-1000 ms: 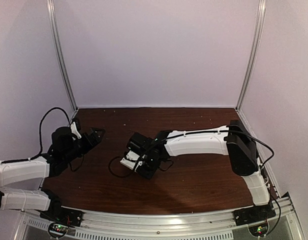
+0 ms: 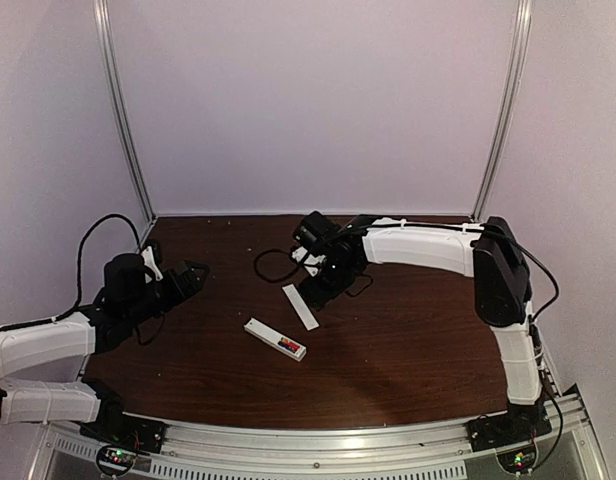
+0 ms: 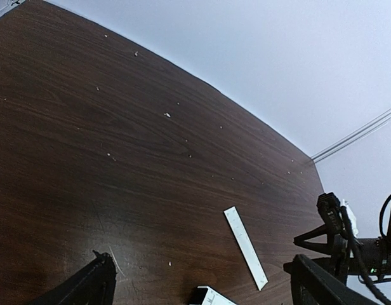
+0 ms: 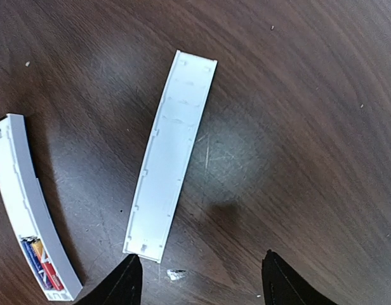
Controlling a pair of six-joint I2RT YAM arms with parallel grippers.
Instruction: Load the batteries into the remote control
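A white remote control [image 2: 266, 334] lies on the table with its battery compartment facing up. In the right wrist view, a blue battery [image 4: 34, 259] and an orange-red battery [image 4: 48, 267] sit side by side at the near end of the remote [image 4: 24, 190]. Apart from it lies the flat white cover strip [image 4: 170, 155], on bare wood. My right gripper is over the table near the cover strip [image 2: 300, 307], fingers apart with nothing between them. Off to the left, my left gripper stands open and empty, above the table; only a corner of the remote [image 3: 211, 297] shows in its view.
The dark wooden table [image 2: 408, 370] is clear to the right and in front. Pale walls close in the back and sides. A few small white specks are scattered on the wood.
My right arm has moved away from the remote, toward the back and right, uncovering the remote and the cover strip. The left arm has hardly moved.
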